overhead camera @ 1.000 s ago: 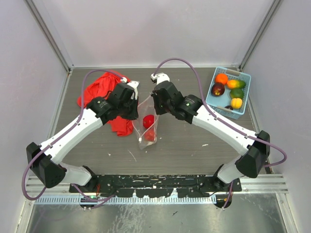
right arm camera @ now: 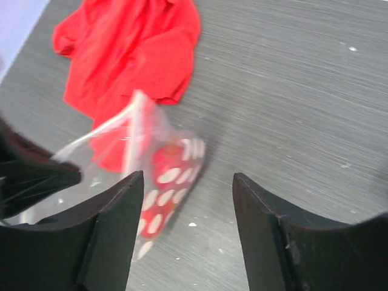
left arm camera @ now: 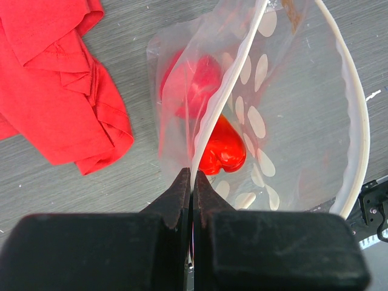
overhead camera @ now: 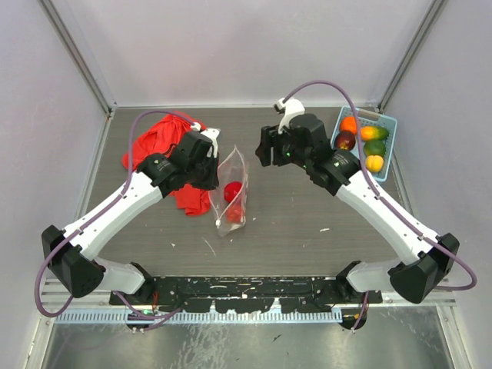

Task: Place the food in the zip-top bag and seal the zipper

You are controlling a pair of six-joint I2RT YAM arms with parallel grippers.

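A clear zip top bag (overhead camera: 237, 171) stands with its mouth spread wide on the grey table. Red food (left arm camera: 223, 145), pepper-like and glossy, lies inside it, partly behind the cloudy plastic. My left gripper is shut on the near rim of the bag's mouth, the thin edge running between its fingertips. To the right of the bag and apart from it, my right gripper is open, and bare table and part of the bag's spotted side show between its fingers. In the right wrist view the bag (right arm camera: 173, 173) shows white oval spots on its side.
A red cloth (overhead camera: 157, 142) lies crumpled to the left, partly under my left arm. At the back right sits a light blue basket (overhead camera: 393, 134) with several fruits and vegetables. Bare table lies between the bag and the basket.
My right gripper has come away from the bag's right rim and moved right, with its fingers parted. The bag leans slightly further left; its mouth still gapes. The left arm holds still.
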